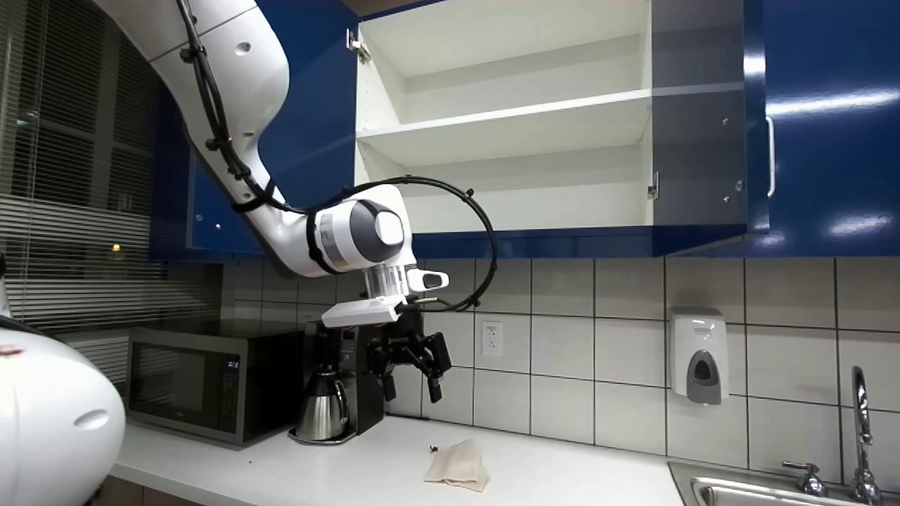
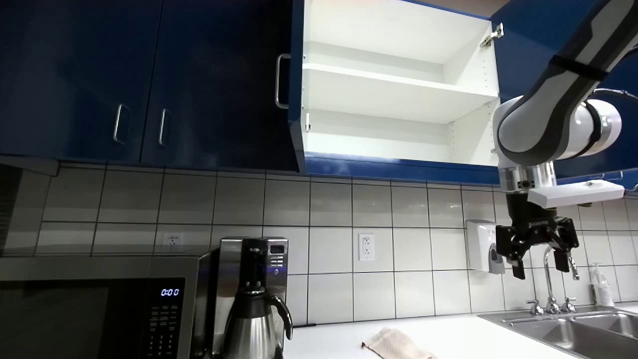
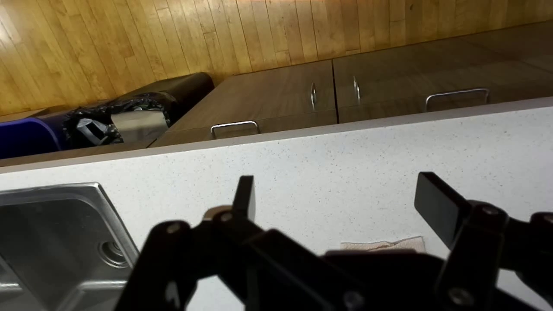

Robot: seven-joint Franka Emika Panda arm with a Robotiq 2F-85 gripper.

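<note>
My gripper [image 1: 413, 395] hangs well above the white counter, its fingers pointing down. In the wrist view the two black fingers [image 3: 438, 207] stand wide apart with only counter and a strip of cloth seen between them, so it is open and empty. A beige cloth [image 1: 458, 464] lies crumpled on the counter below, apart from the gripper. Exterior view 2 shows the cloth [image 2: 396, 345] at the bottom edge, partly cut off. Only a strip of the cloth [image 3: 384, 244] shows in the wrist view; the gripper body hides the remainder.
A coffee maker with a steel carafe [image 1: 324, 408] and a microwave [image 1: 185, 384] stand at the left in exterior view 1. The sink [image 3: 67, 233] is at the other end. Overhead, an open cabinet [image 1: 506, 118] has empty shelves. Counter around the cloth is clear.
</note>
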